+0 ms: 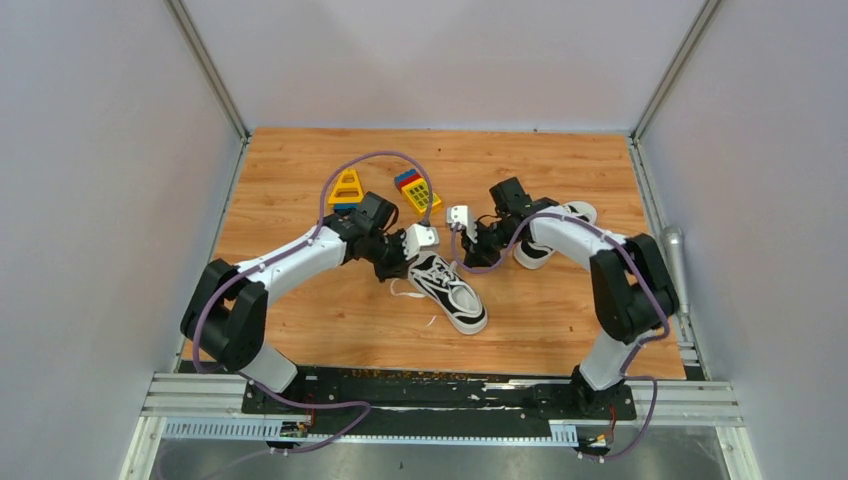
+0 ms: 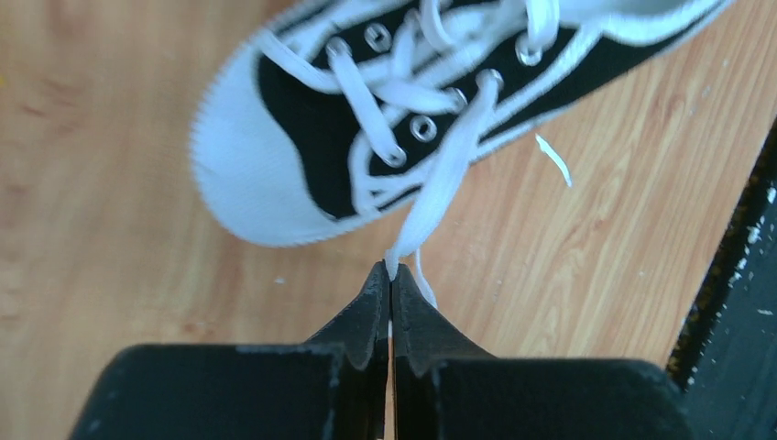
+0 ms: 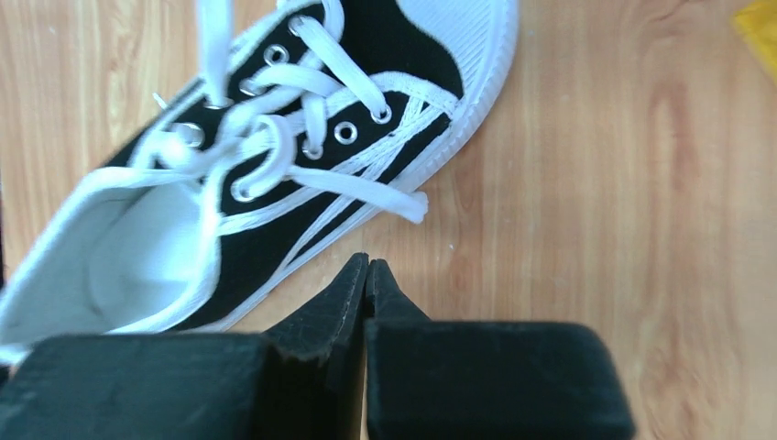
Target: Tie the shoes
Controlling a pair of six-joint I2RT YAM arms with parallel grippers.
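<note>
A black and white shoe (image 1: 447, 291) lies on the wooden table with its toe toward the back. Beside it, my left gripper is shut on one white lace (image 2: 438, 188), which stretches from an eyelet to the fingertips. My right gripper is shut with nothing between its fingers. The other lace (image 3: 366, 191) lies across the shoe's side, its free end apart from and just above those fingertips in the right wrist view. A second shoe (image 1: 532, 255) stands at the right, partly covered by my right arm.
At the back sit a yellow block toy (image 1: 421, 196) and a yellow triangular piece (image 1: 346, 187). A small white scrap (image 2: 553, 159) lies near the shoe. Bare table (image 1: 330, 320) spreads to the front left.
</note>
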